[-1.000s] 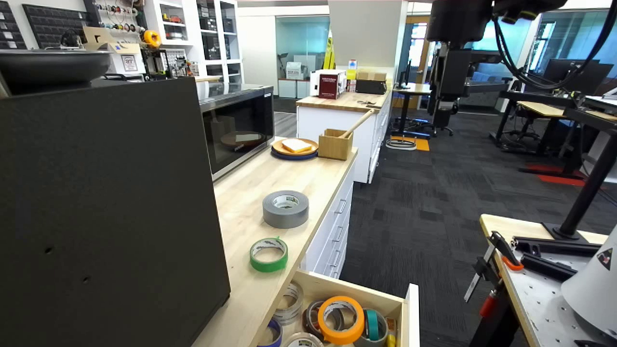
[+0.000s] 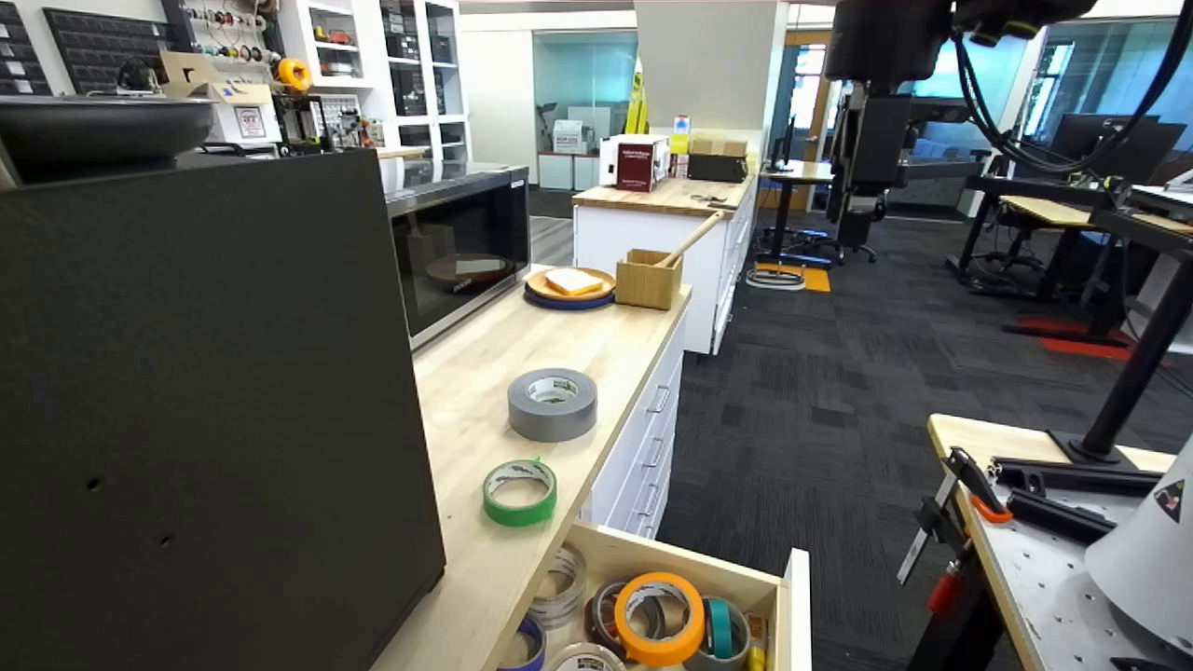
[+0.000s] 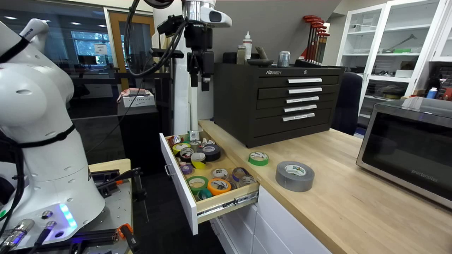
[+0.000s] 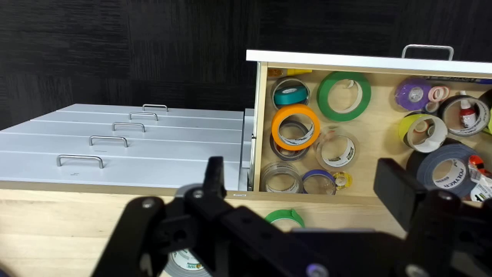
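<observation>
High above an open drawer (image 4: 368, 154), my gripper stands open, its fingers wide apart and nothing held between them. The second exterior view shows the gripper (image 3: 200, 84) pointing down, well clear of everything below. Several tape rolls fill the drawer, among them an orange roll (image 4: 279, 119) and a green roll (image 4: 323, 94). On the wooden counter beside the drawer lie a smaller green tape roll (image 2: 520, 515) and a big grey tape roll (image 2: 553, 421), both flat. In the wrist view the gripper's body covers part of these two.
A black tool chest (image 3: 237, 106) stands on the counter behind the small green roll. Farther along are a microwave (image 2: 470, 246), a plate with bread (image 2: 573, 281) and a wooden box (image 2: 645, 283). Between the grey roll and the microwave the counter is bare.
</observation>
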